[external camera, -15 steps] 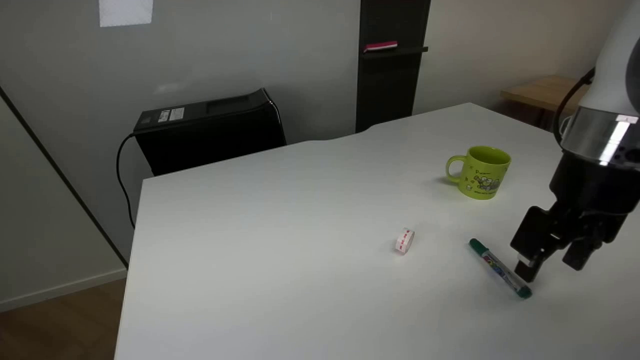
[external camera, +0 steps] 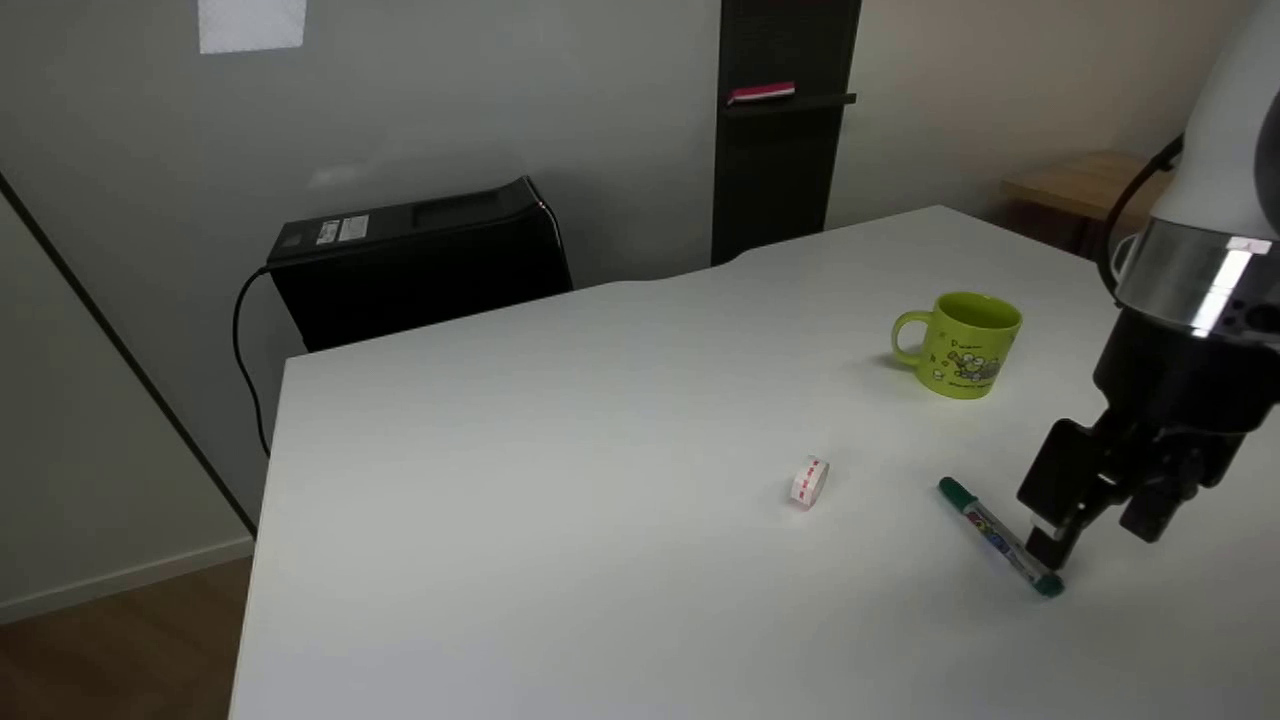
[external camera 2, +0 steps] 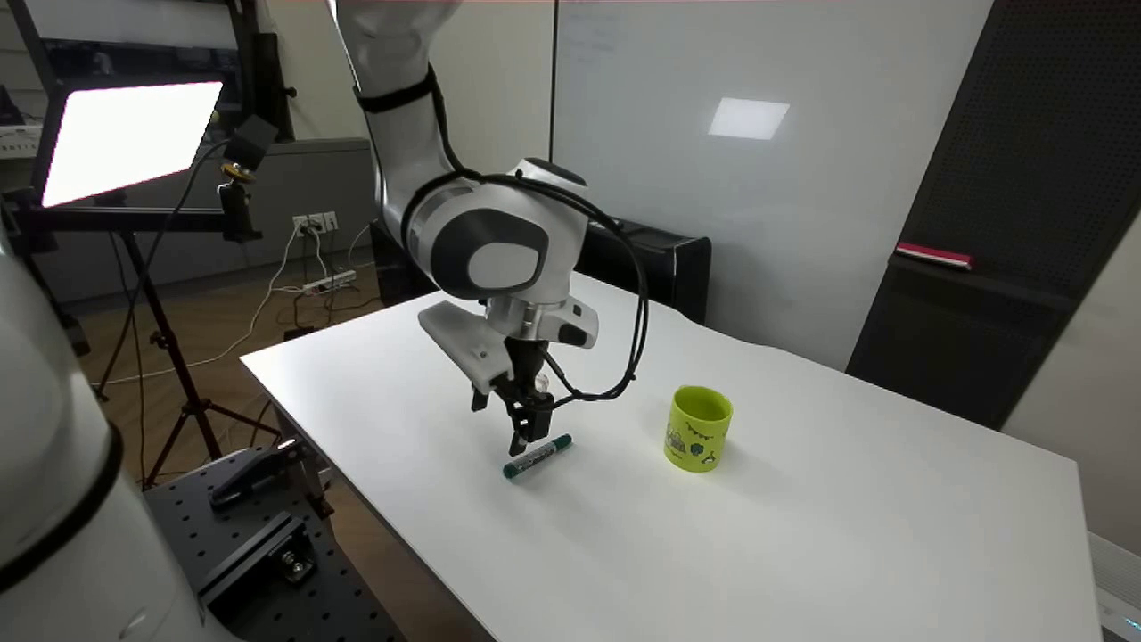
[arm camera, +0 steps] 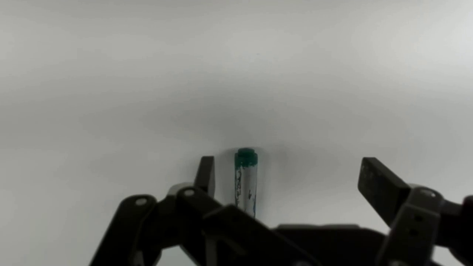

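Note:
A marker with green ends (external camera: 998, 535) lies flat on the white table. My gripper is open above the table, its fingers wide apart. Seen from the wrist, one end of the marker (arm camera: 246, 179) shows between the two fingers, much closer to the left finger (arm camera: 206, 175) than to the right one (arm camera: 383, 188). The rest of the marker is hidden there behind the gripper body. In exterior view 2 the fingertips hang just over the marker (external camera 2: 537, 456); whether they touch it I cannot tell.
A green mug (external camera: 968, 346) stands upright farther back on the table (external camera: 540, 504). A small white and red tape roll (external camera: 810, 482) lies left of the marker in exterior view 1. The table's left part is clear.
Against one second ago, my gripper has shifted very slightly left in exterior view 1. The marker, mug and tape roll are where they were.

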